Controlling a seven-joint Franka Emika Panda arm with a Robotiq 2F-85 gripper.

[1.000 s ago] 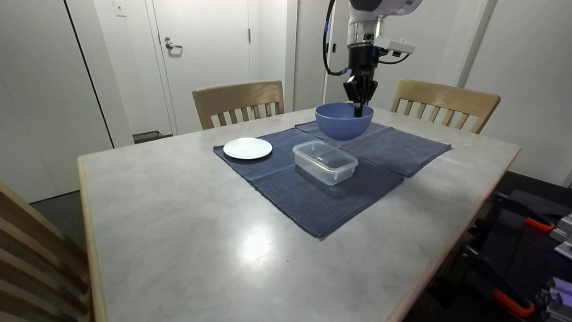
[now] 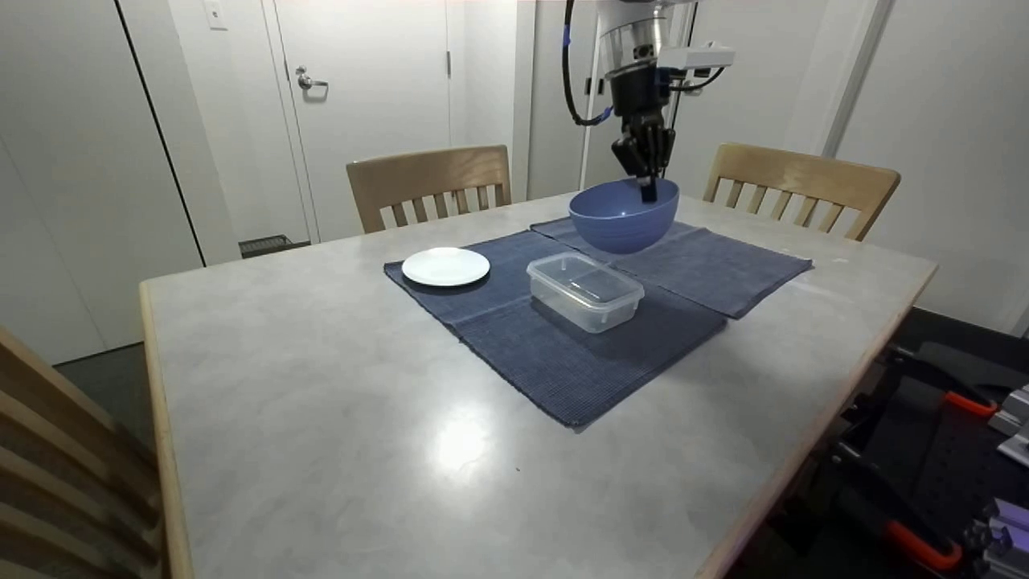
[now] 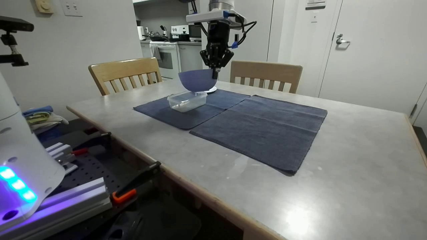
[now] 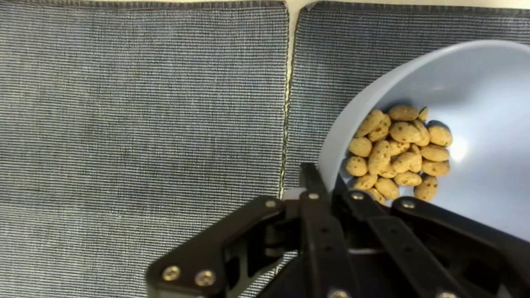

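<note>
A blue bowl [image 2: 617, 230] hangs tilted above the mats, its rim held by my gripper [image 2: 648, 193]. In the wrist view the black fingers [image 4: 314, 191] close on the near-left rim of the bowl [image 4: 492, 198], one inside and one outside. Several tan, speckled bean-like pieces [image 4: 405, 131] are gathered inside against the wall on the gripper's side. A clear rectangular plastic container [image 2: 584, 301] sits on the dark blue mat, nearer to the camera than the bowl in exterior view 1. In exterior view 2 the bowl [image 3: 196, 80] appears above and behind the container [image 3: 182, 103].
A white plate [image 2: 445, 266] lies on the left mat [image 2: 569, 386]; the bowl partly hides it in exterior view 2. The second mat [image 3: 264, 136] is otherwise bare. Chairs [image 2: 434, 178] stand along the table's far side. Much of the grey tabletop [image 2: 338, 405] is clear.
The bowl has gone from about level to tilted, its rim on the gripper's side higher. My gripper has leaned over with it. Container and plate have not moved.
</note>
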